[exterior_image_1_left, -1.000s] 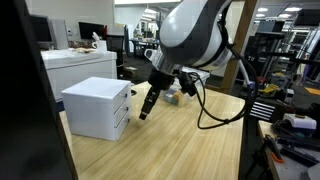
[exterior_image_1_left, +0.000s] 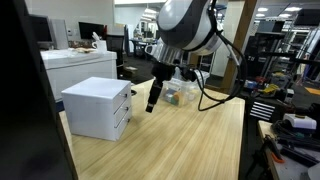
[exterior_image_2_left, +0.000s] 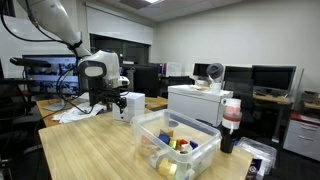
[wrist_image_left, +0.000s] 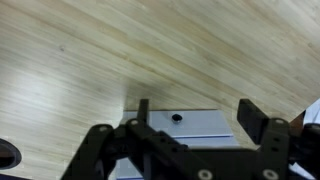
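Observation:
A white cabinet with small drawers (exterior_image_1_left: 97, 108) stands on the wooden table, left of my gripper in the first exterior view. The second exterior view shows the same cabinet (exterior_image_2_left: 131, 105) just behind the arm. Pointing down over the table, my gripper has its fingers partly open, with nothing held between them. One black fingertip (exterior_image_1_left: 152, 107) hangs close to the cabinet's drawer side, apart from it. Below and between the fingers in the wrist view lies a pale grey-white strip with a round knob (wrist_image_left: 178, 118), apparently part of the cabinet; the gripper body hides the rest.
A clear bin (exterior_image_2_left: 205, 158) with colourful small items stands on the table, away from the gripper. Beyond it is a dark bottle-like object with a reddish band (exterior_image_2_left: 231, 117). White cloth or paper (exterior_image_2_left: 65, 110) lies behind the arm. Much of the front table is bare.
Over the last second the gripper has shifted right in the first exterior view, away from the cabinet, and slightly up. The cabinet shows no visible change.

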